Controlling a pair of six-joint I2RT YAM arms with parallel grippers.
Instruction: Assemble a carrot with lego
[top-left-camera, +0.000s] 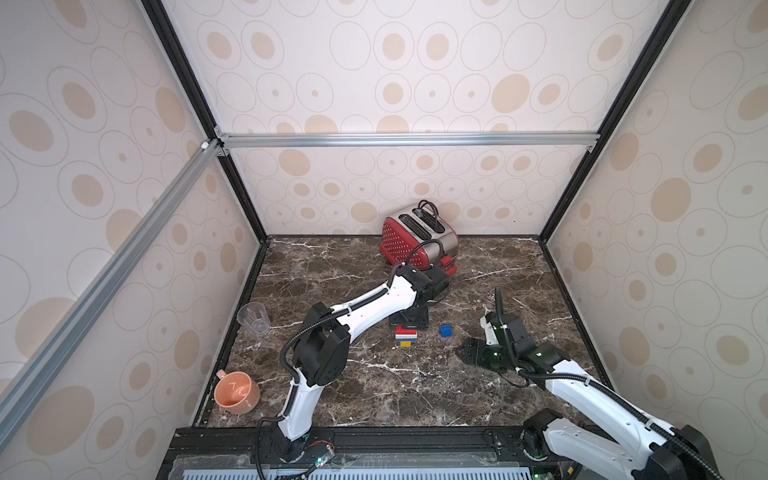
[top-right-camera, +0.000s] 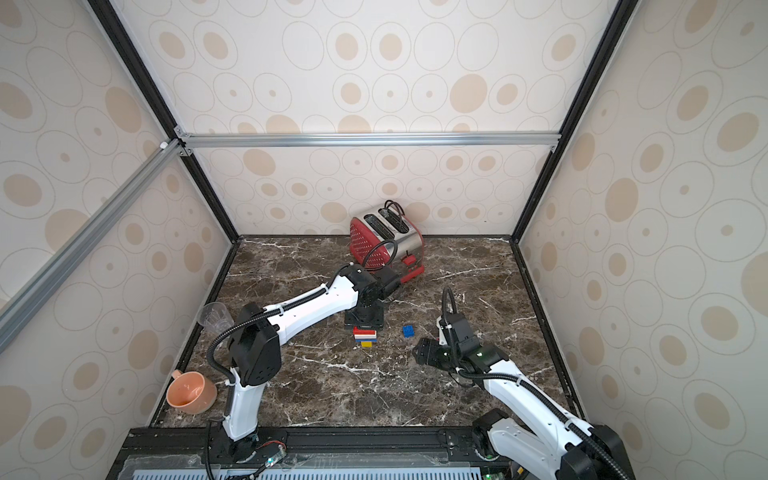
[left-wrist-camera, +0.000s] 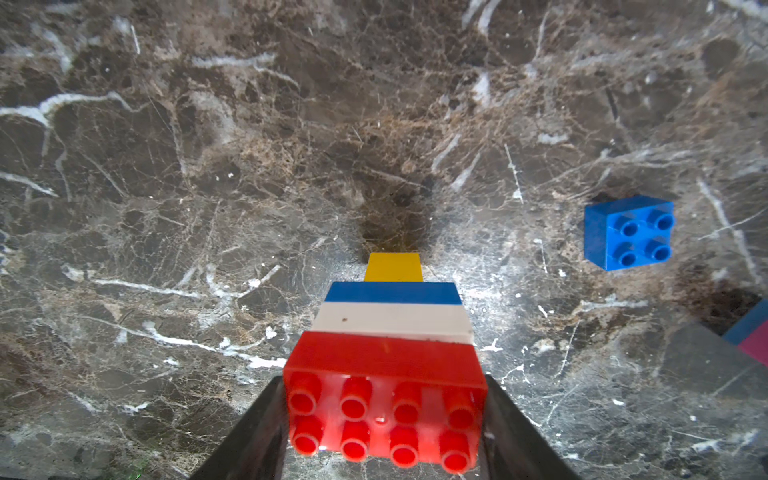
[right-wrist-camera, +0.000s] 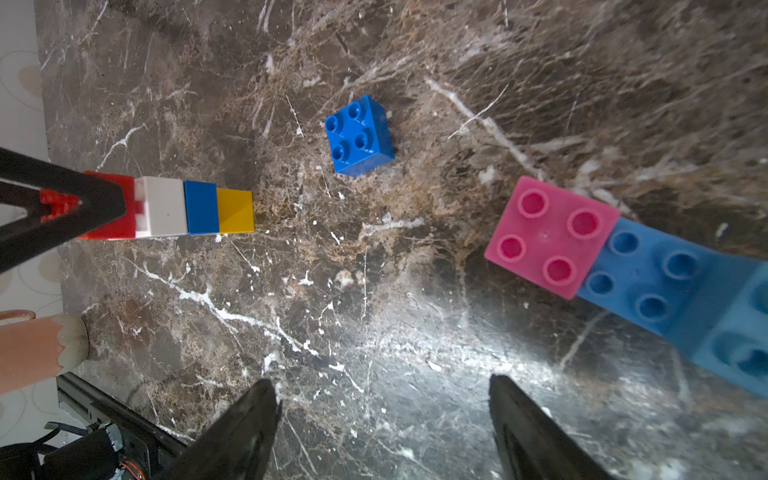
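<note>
My left gripper is shut on the red brick (left-wrist-camera: 384, 353), whose studs face the left wrist camera. Below that brick come a white layer (left-wrist-camera: 392, 320), a blue layer (left-wrist-camera: 393, 293) and a narrower yellow brick (left-wrist-camera: 393, 267) at the lower end. Whether the yellow end touches the table cannot be told. A loose blue brick (right-wrist-camera: 358, 136), studs up, lies apart from this stack. My right gripper stands open, bare tabletop showing between its fingers. Off its right side are a pink brick (right-wrist-camera: 552, 236) and light blue bricks (right-wrist-camera: 632, 268) against each other.
A red toaster (top-left-camera: 420, 240) occupies the back of the marble table. On the left side are a clear cup (top-left-camera: 254, 318) and a pink mug (top-left-camera: 237, 392). Bare tabletop lies in front of the stack and at the far right.
</note>
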